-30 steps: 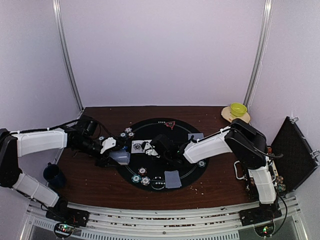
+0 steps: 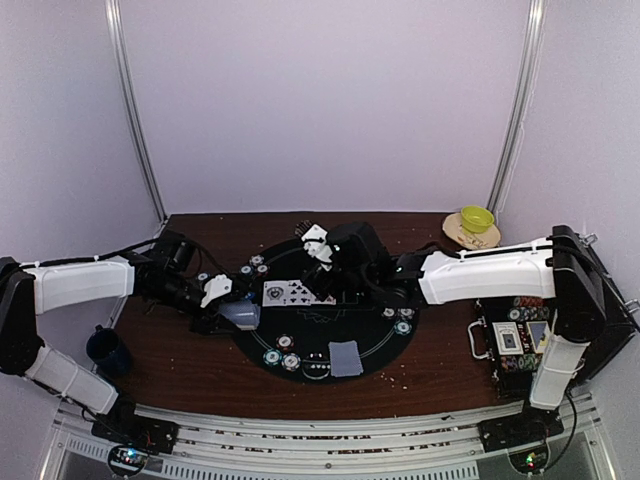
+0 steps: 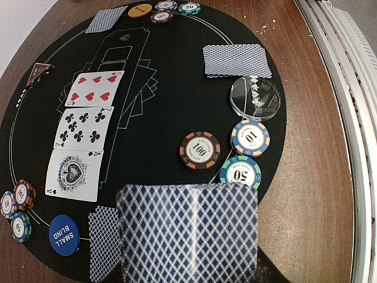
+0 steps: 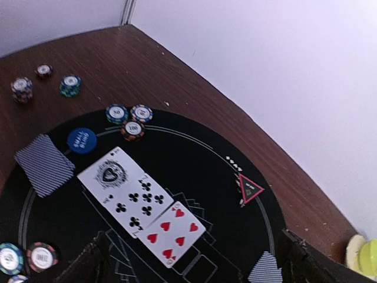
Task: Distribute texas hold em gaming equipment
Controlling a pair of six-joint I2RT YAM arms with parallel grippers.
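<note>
A blue-patterned card deck is gripped in my left gripper over the left side of the black poker mat. Three face-up cards lie in a row: the ace of spades, seven of clubs and six of hearts. My right gripper is raised above the mat, open and empty, its fingers spread wide. Face-down cards rest near the mat's front edge, others at its left. A small blind disc lies by the left chips.
Chips sit in clusters around the mat, with stacks on the wood at left. A clear disc lies beside the front cards. At right are the open chip case and a yellow bowl; a dark mug stands left.
My right gripper has lifted and moved toward the back of the mat, uncovering more of the face-up card row. The left arm and its deck have stayed still.
</note>
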